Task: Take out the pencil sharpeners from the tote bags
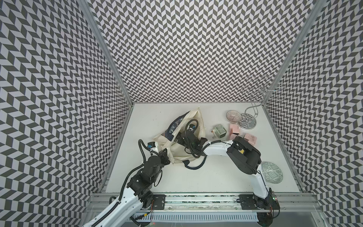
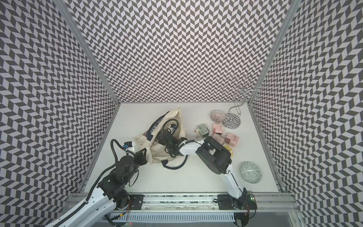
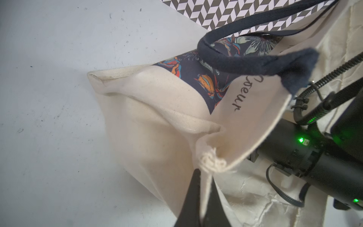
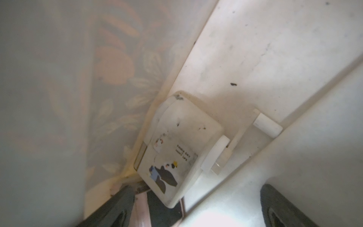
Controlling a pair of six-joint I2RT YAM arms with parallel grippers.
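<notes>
The cream tote bag lies on the table with its mouth held apart. My left gripper is shut on the bag's edge, just below a frayed knot. My right gripper reaches inside the bag, its fingers spread wide with nothing between the tips. Ahead of them in the right wrist view, a white pencil sharpener with a panda sticker and a crank handle rests on the bag's bottom. Partly under it, a pink and black object shows, likely another sharpener. From above, the bag's contents are hidden.
A green cube-shaped object, pink blocks, a pink glass dish and a wire stand occupy the right side. A patterned green plate lies front right. The dark bag handle loops on the table. The table's left side is clear.
</notes>
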